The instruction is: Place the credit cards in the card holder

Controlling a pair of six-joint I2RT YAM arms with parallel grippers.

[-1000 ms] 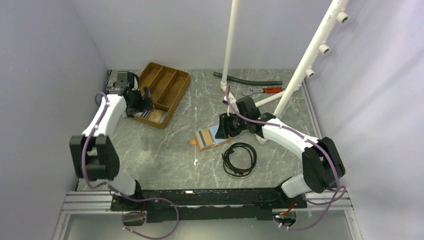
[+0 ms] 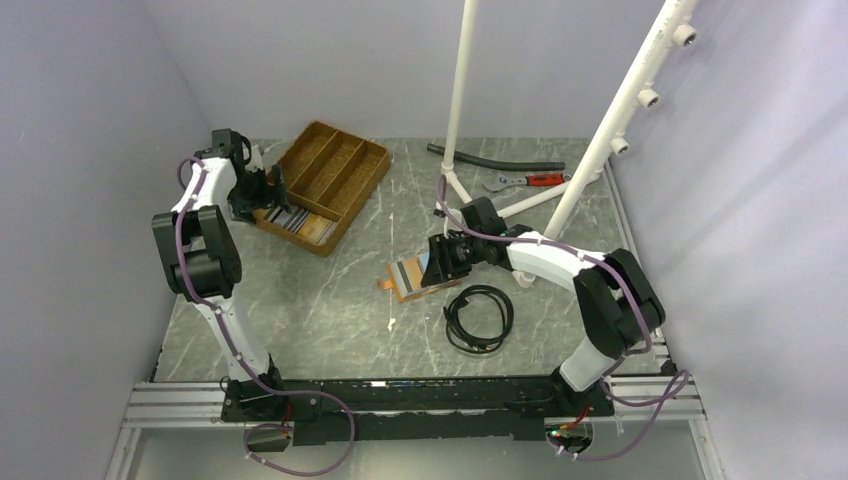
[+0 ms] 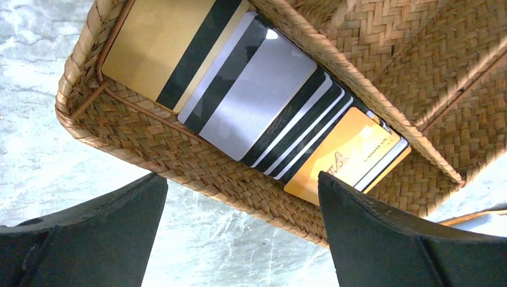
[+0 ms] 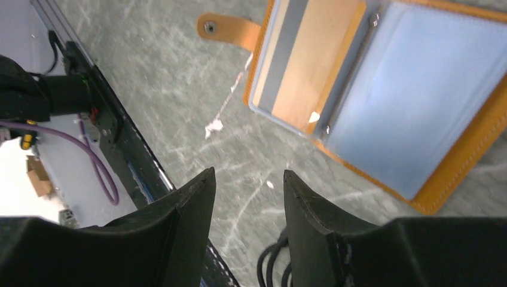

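Observation:
Several gold, silver and black-striped credit cards (image 3: 257,98) lie overlapping in the lowest compartment of a woven box (image 2: 290,238). Over the box's outer wall, my left gripper stands open, its fingers apart and no card between them. The card holder (image 2: 408,277) lies unfolded on the table, orange-edged with a snap strap. In the right wrist view, striped cards or panels (image 4: 311,60) show on one half of the holder, a pale blue panel (image 4: 418,89) on the other. My right gripper is just above it, part open and empty.
A coiled black cable (image 2: 479,318) lies in front of the holder. White pipes (image 2: 610,120) rise behind the right arm, with a red-handled wrench (image 2: 530,181) and a dark tube (image 2: 500,163) at the back. Table space between box and holder is clear.
My left gripper has shifted left along the box, and the box has slid slightly right. My right gripper has moved left over the card holder, its arm swinging left.

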